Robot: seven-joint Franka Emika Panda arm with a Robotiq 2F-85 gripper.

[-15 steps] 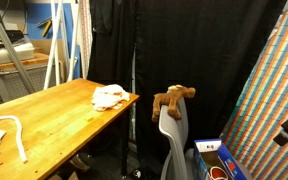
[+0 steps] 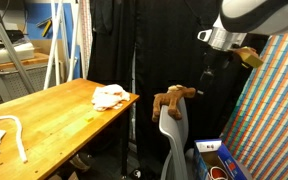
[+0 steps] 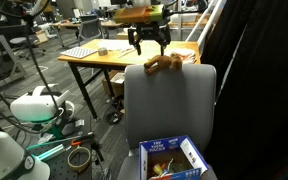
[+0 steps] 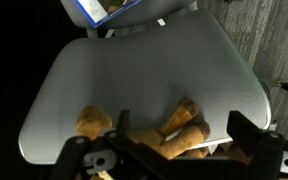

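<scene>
A brown plush toy (image 2: 172, 101) lies draped over the top edge of the grey chair's backrest (image 3: 169, 100). In exterior view 2 the plush (image 3: 164, 62) shows along that edge, with my gripper (image 3: 150, 46) hanging just above it, fingers apart. From exterior view 1, the gripper (image 2: 206, 80) appears above and to the right of the toy. Looking down in the wrist view, my open gripper has the plush's limbs (image 4: 184, 130) beneath and between its fingers; its rounder part (image 4: 92, 122) lies to the left. Nothing is held.
An open blue box (image 3: 171, 155) with small items inside rests on the chair seat. The wooden table (image 2: 49, 125) carries a white cloth (image 2: 110, 96) and a white curved tube (image 2: 21, 140). A black curtain hangs behind the chair.
In exterior view 1 the arm has come in from the right edge, moving left and up towards the chair back. The plush, chair and box have not moved.
</scene>
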